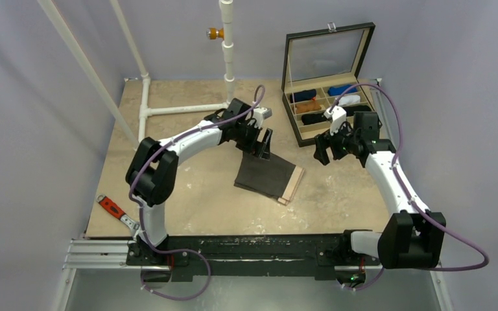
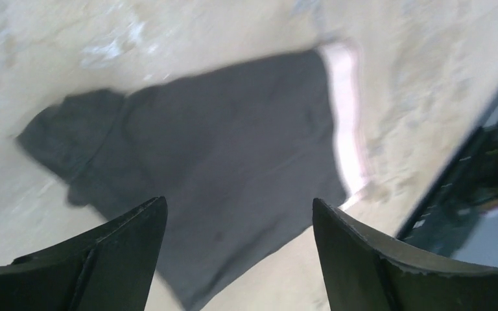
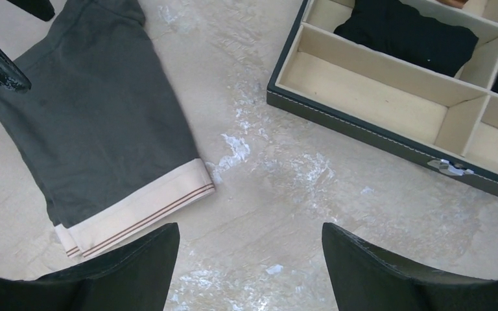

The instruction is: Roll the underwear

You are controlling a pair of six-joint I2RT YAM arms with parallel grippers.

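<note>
The dark grey underwear lies folded flat on the table, its pale striped waistband turned toward the front right. One corner at the opposite end is creased over, as the left wrist view shows on the underwear. Above the cloth's back edge hangs my left gripper, open, with nothing between its fingers. To the right, apart from the cloth, my right gripper is open over bare table in front of the box.
An open organizer box stands at the back right with rolled garments in several compartments; its front compartment is empty. A red-handled tool lies at the front left. White pipes stand at the back left.
</note>
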